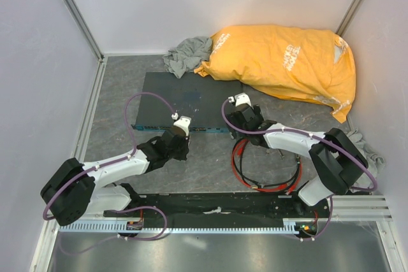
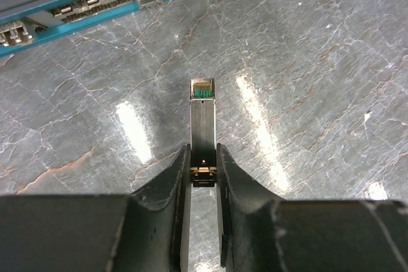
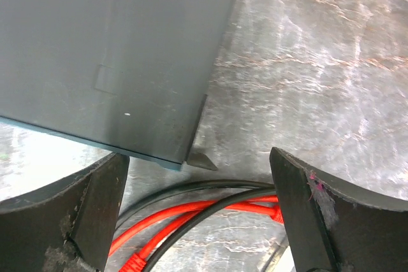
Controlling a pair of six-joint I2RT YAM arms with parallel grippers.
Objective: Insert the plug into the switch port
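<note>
A slim metal plug (image 2: 203,122) with a gold-contact end points forward in the left wrist view, and my left gripper is shut on its rear end. Ahead of it, apart from the plug, lies the dark flat switch (image 1: 191,100); its teal front edge shows a row of ports (image 2: 105,1). From above, my left gripper (image 1: 184,155) is just in front of that edge. My right gripper stands open by the switch's front right corner (image 3: 175,157), with nothing clasped between its fingers.
Red and black cables (image 1: 268,186) lie coiled under and in front of the right arm. An orange cloth (image 1: 287,62) and a grey cloth (image 1: 189,54) lie behind the switch. Bare grey floor (image 1: 204,173) is free in front.
</note>
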